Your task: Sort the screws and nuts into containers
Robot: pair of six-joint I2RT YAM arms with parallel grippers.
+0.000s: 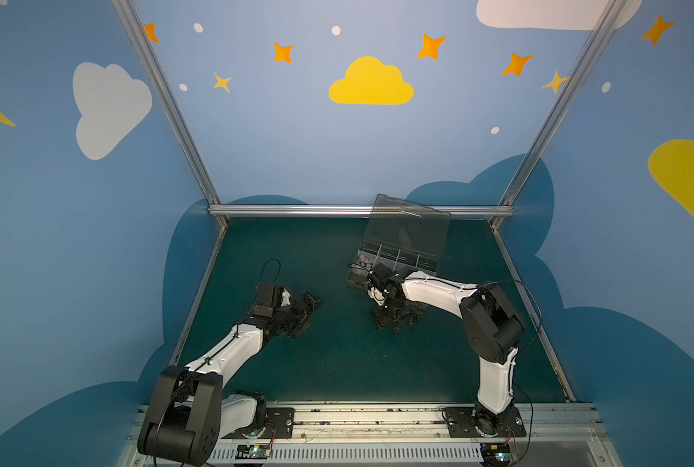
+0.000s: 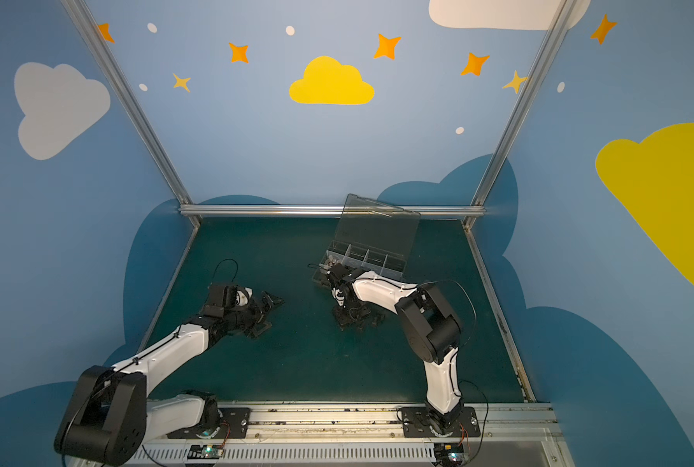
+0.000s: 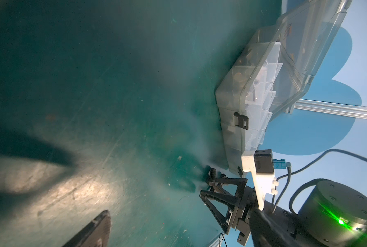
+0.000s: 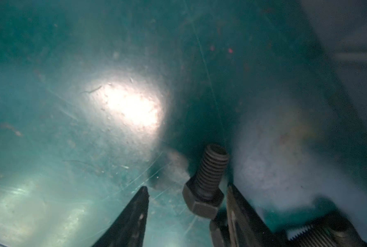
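A dark hex bolt point(image 4: 206, 181) stands on its head on the green mat between the fingertips of my open right gripper, with more dark hardware partly hidden behind the right finger. The clear compartment box point(image 3: 232, 90), lid raised, sits at the back, behind the right gripper; small pieces show in its left compartments in the top left view, too small to identify. My left gripper point(image 1: 309, 311) stands open over the mat at the left, apart from the box, nothing seen between its fingers.
The mat point(image 1: 331, 358) is clear in front and at the back left. Aluminium rails point(image 1: 284, 208) and walls border it.
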